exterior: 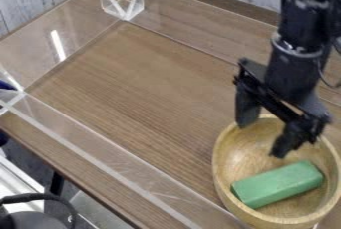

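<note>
The black gripper (277,115) hangs over the wooden bowl (233,169) at the right, its fingers open and pointing down. Inside the bowl lies a green block (276,181), below and apart from the fingertips. Part of the bowl's back is hidden behind the gripper.
The wooden table (120,84) is clear across its middle and left. A clear plastic piece (122,2) stands near the back left corner. Black cables or hardware show at the lower left edge.
</note>
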